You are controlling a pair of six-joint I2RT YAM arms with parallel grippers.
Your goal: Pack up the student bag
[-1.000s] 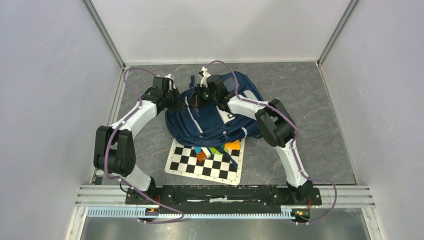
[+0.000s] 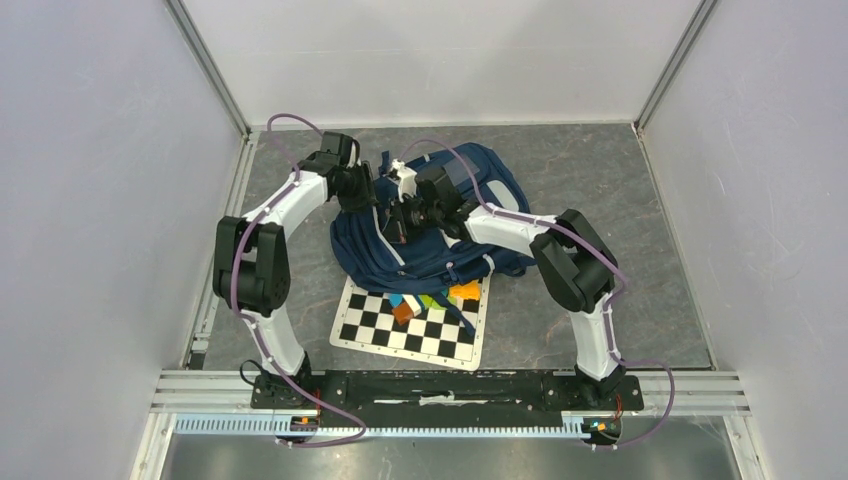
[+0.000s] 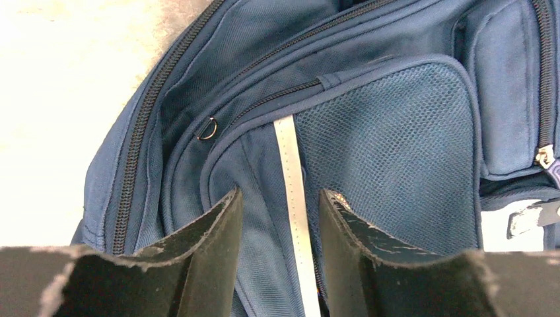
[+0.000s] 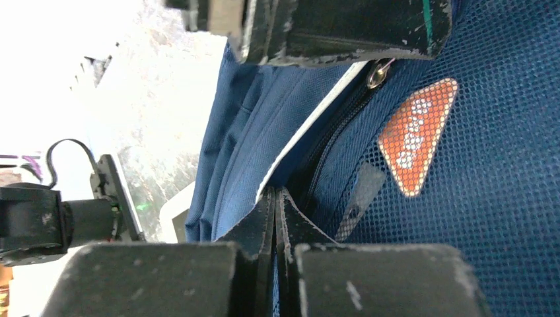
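The navy student bag (image 2: 360, 262) lies flat in the middle of the table. My left gripper (image 2: 371, 190) is over the bag's upper left side. In the left wrist view, the left gripper stands part open above a white strip (image 3: 292, 172) along a pocket edge, holding nothing. My right gripper (image 2: 396, 226) is at the same pocket. The right wrist view shows the right gripper shut, tips beside the white-edged pocket mouth, where a zipper pull (image 4: 377, 75) and an orange label (image 4: 419, 135) are visible. Nothing shows between its fingers.
A black-and-white checkered board (image 2: 400, 346) pokes out below the bag, with a brown block (image 2: 404, 313) and orange and green pieces on it. A white item (image 2: 505, 196) lies on the bag's right part. Bare grey table (image 2: 600, 180) is free at right.
The left gripper has moved a little at the pocket edge. My right gripper has shifted slightly downward in the top view. The bag has hardly moved.
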